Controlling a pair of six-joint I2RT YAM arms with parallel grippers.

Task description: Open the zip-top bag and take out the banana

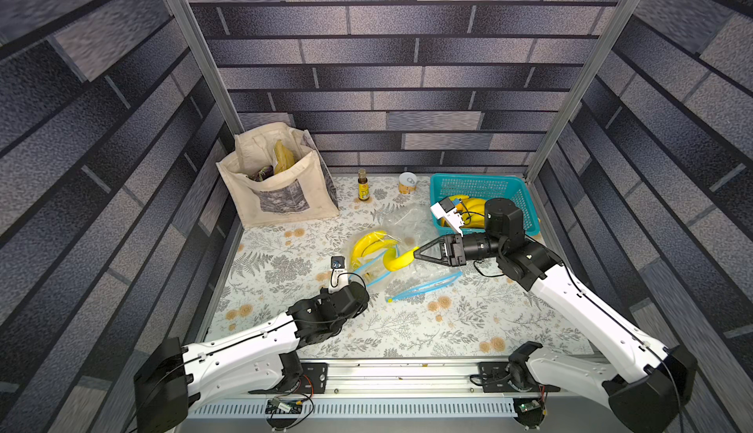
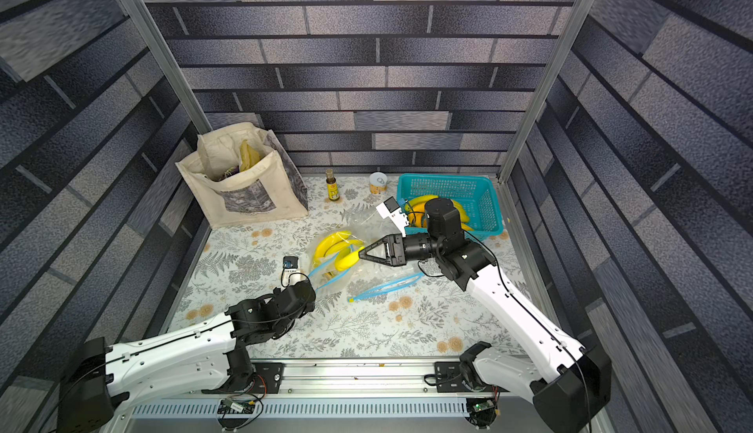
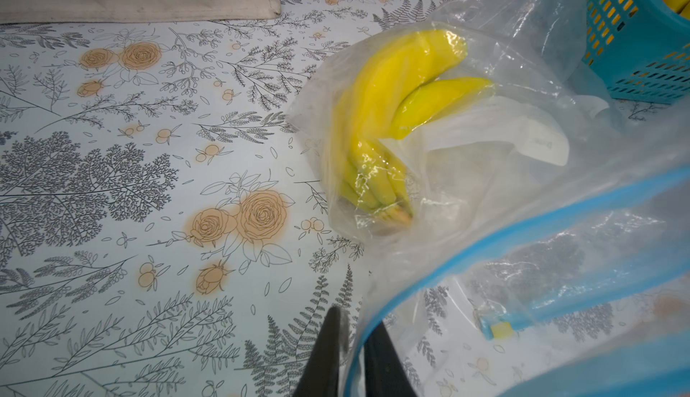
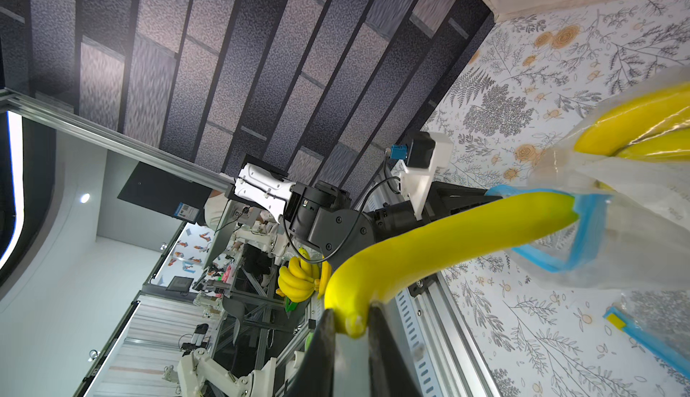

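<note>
A clear zip bag (image 3: 503, 138) with blue strips lies mid-table, holding several bananas (image 3: 388, 95) under plastic. Beside its open mouth, my right gripper (image 1: 418, 251) is shut on the end of a single banana (image 4: 445, 242), which extends leftward over the bag and its blue edge. My left gripper is at the bag's blue edge at front left; the plastic hides part of its fingers, so how far they stand apart is hard to tell.
A teal basket (image 1: 525, 205) of bananas stands at the back right. A canvas tote (image 1: 243, 197) is at the back left, with a small bottle (image 1: 363, 186) and a can (image 1: 407, 182) behind the bag. The table's front left is clear.
</note>
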